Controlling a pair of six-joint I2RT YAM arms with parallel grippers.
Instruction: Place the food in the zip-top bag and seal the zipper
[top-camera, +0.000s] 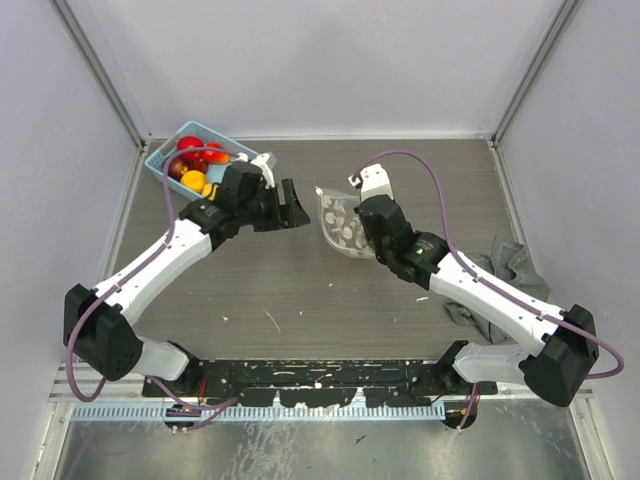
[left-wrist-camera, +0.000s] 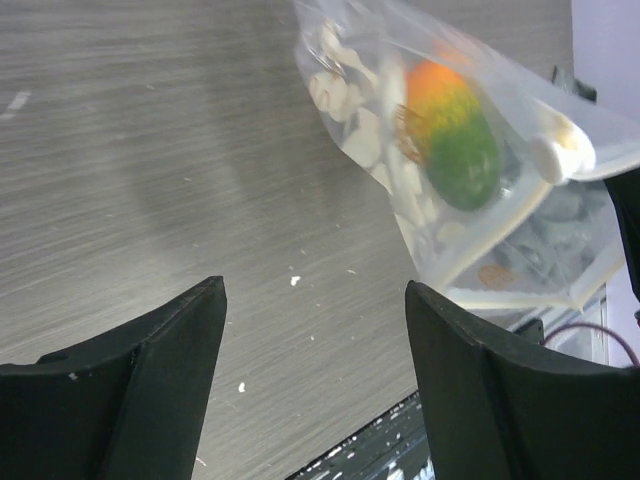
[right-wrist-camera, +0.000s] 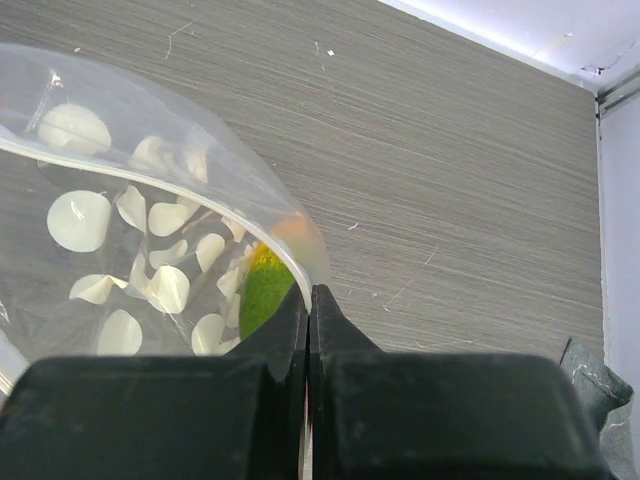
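The clear zip top bag (top-camera: 346, 222) hangs from my right gripper, which is shut on one side of its mouth. Inside the bag lies a green and orange fruit, perhaps a mango (left-wrist-camera: 452, 140); from above, my right arm mostly hides it. To the left of the bag stands my left gripper (top-camera: 292, 206), its fingers apart and nothing between its fingers. In the left wrist view the bag's mouth gapes toward the lower right, clear of those fingers.
A blue basket (top-camera: 222, 134) with several toy fruits and vegetables stands at the back left, partly behind my left arm. A grey cloth (top-camera: 510, 270) lies crumpled at the right. The table's front middle is bare apart from small scraps.
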